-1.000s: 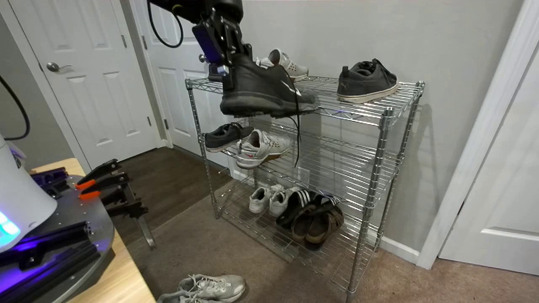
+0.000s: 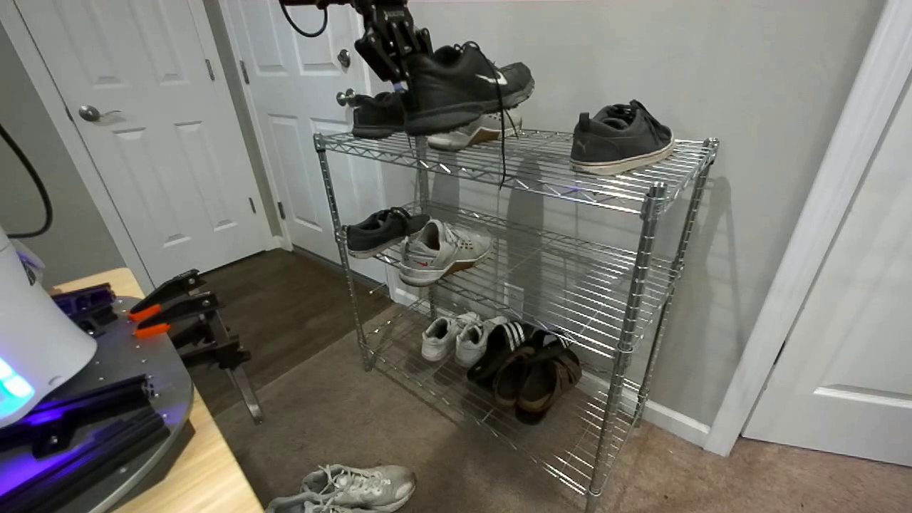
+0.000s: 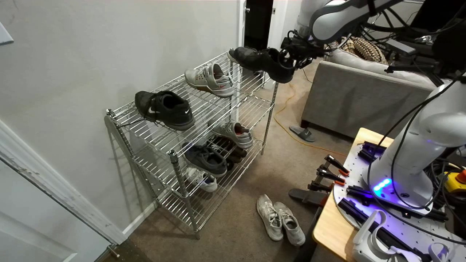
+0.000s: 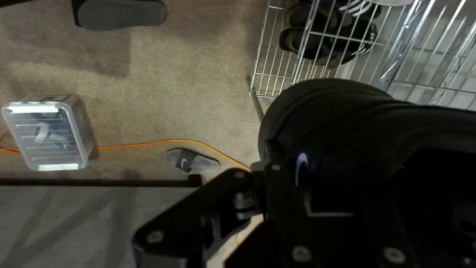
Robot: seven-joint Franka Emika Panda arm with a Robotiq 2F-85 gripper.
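Note:
In exterior view 1 my gripper is shut on a black Nike sneaker with a dangling lace. It holds the shoe raised in front of the top shelf of the wire rack, partly hiding a white sneaker and another black shoe. Exterior view 2 places the held shoe by the rack's far end, close to a dark shoe. The wrist view has the black heel filling the right side, with a finger against its Nike mark. The other finger is lost in the dark.
A dark pale-soled shoe occupies the top shelf's right end; bare wire lies to its left. Lower shelves carry more shoes, and white sneakers lie on the carpet. A grey couch stands past the rack's far end.
My gripper and the held black sneaker have moved upward in exterior view 1. The shoe looks smaller, farther from the camera, and now covers much of the white sneaker.

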